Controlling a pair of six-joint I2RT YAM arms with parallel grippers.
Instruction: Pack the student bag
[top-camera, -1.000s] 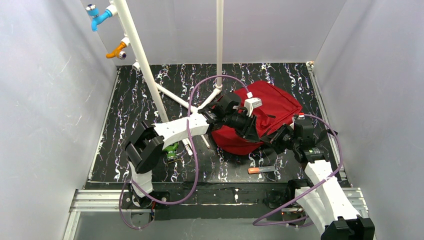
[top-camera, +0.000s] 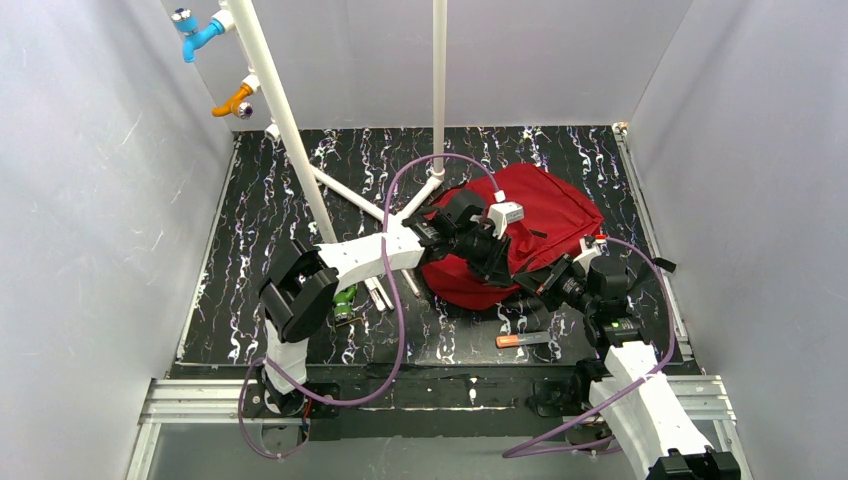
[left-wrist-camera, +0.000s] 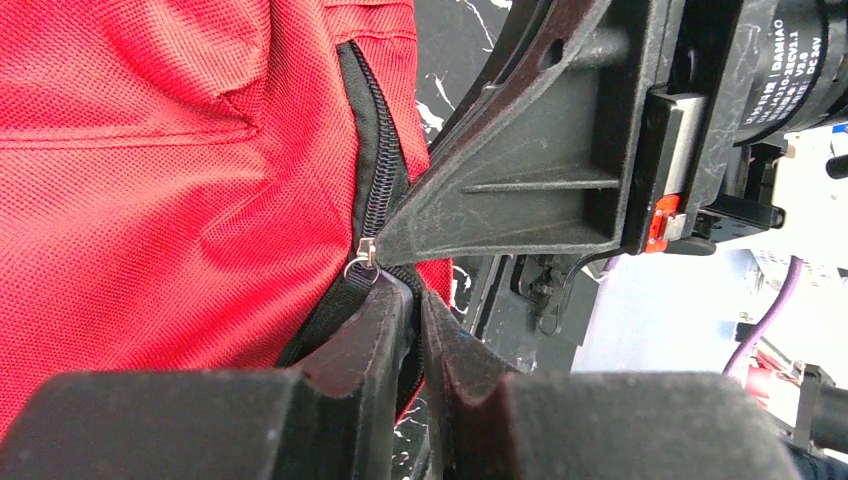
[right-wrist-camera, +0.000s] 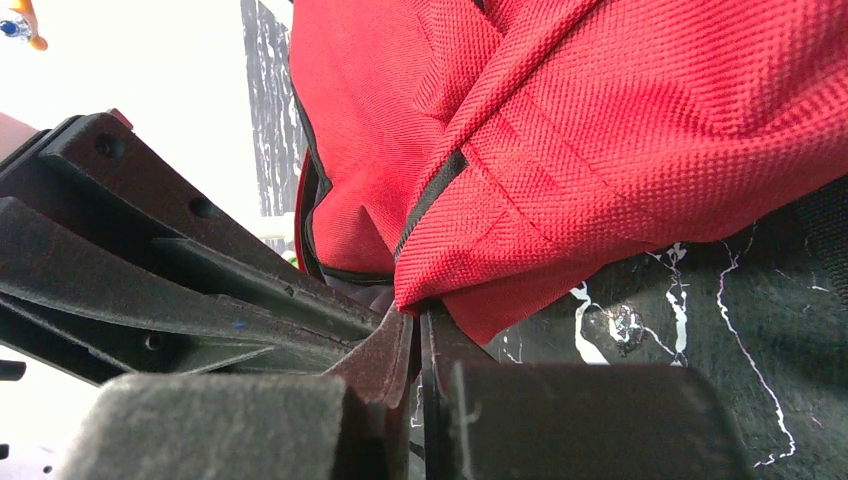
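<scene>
The red bag (top-camera: 548, 210) lies on the right half of the dark marble surface under both grippers. In the left wrist view its black zipper (left-wrist-camera: 375, 160) runs toward a metal puller (left-wrist-camera: 367, 252), just above the fingertips of my left gripper; whether these grip anything is unclear. My right gripper is shut on the bag's edge, red fabric bunched at its tips in the right wrist view. The two grippers nearly meet at the bag's front.
An orange-and-grey marker-like object (top-camera: 522, 339) lies in front of the bag. White pipes (top-camera: 340, 189) with taps stand at the left and back, and a green object (top-camera: 342, 305) lies beside the left arm.
Over the last second both arms have shifted slightly at the bag's front, the right one's body drawing a little toward the near side.
</scene>
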